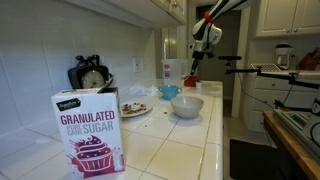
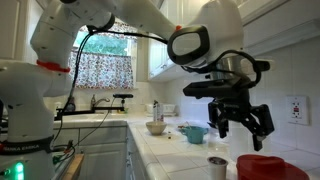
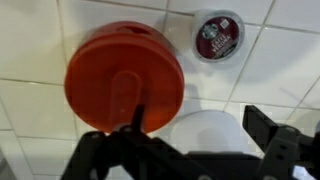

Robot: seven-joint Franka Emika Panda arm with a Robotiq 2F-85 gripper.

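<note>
My gripper (image 2: 243,125) hangs above the counter's far end, pointing down. In the wrist view its dark fingers stand wide apart with nothing between them, so the gripper is open. Below it and to the left in that view lies a round red lid or pot (image 3: 125,80) with a raised handle. A small can with a dark red label on top (image 3: 219,38) stands beside it. A white round object (image 3: 210,131) sits lower down, partly hidden by the gripper. From the side, the red pot (image 2: 262,168) and the can (image 2: 217,168) are below the fingers.
A sugar box (image 1: 90,134) stands at the near end of the counter. Farther along are a pale bowl (image 1: 187,106), a plate of food (image 1: 132,109) and a blue mug (image 1: 169,92). White tiled counter (image 1: 160,150) lies bare in front of the box and bowl.
</note>
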